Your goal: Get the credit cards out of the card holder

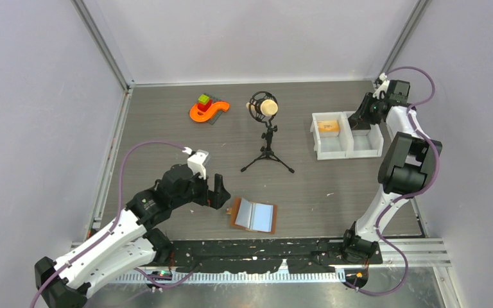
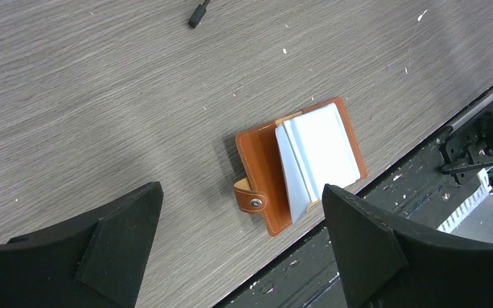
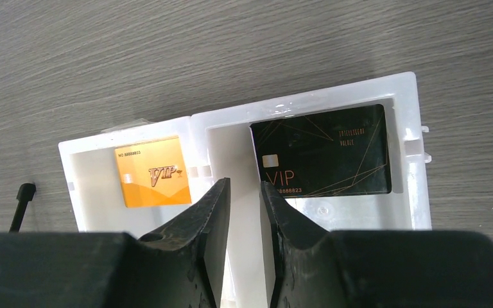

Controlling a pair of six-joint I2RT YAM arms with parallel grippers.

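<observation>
The brown card holder (image 2: 261, 154) lies spread on the table near the front edge, its clear white sleeves (image 2: 327, 144) turned up; no card shows in the sleeves facing up. Above and to its left, my left gripper (image 1: 221, 190) is open and empty. In the right wrist view an orange VIP card (image 3: 157, 173) leans in the left compartment of the white box, and a black VIP card (image 3: 321, 154) lies in the right compartment. Over that right compartment, my right gripper stands narrowly open, its fingertips apart with nothing between them.
The two-compartment white box (image 1: 332, 154) stands at the back right. A black stand on a tripod (image 1: 268, 138) occupies the middle, and an orange toy piece (image 1: 200, 115) sits at the back left. Between the card holder and the box the table is clear.
</observation>
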